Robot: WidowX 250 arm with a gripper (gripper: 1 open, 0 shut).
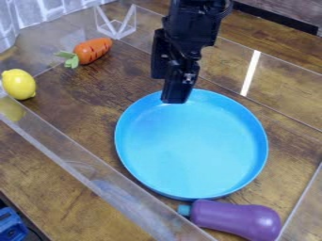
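Observation:
My gripper [176, 80] hangs over the back edge of a round blue plate [189, 146], its dark fingers apart and pointing down. It stands open. The middle of the plate is bare.
A carrot [88, 51] lies at the back left, a lemon [18, 83] at the left edge, and a purple eggplant [239, 218] at the front right. Clear tray walls cross the lower left and right side. Wooden table surface [75, 113] is free left of the plate.

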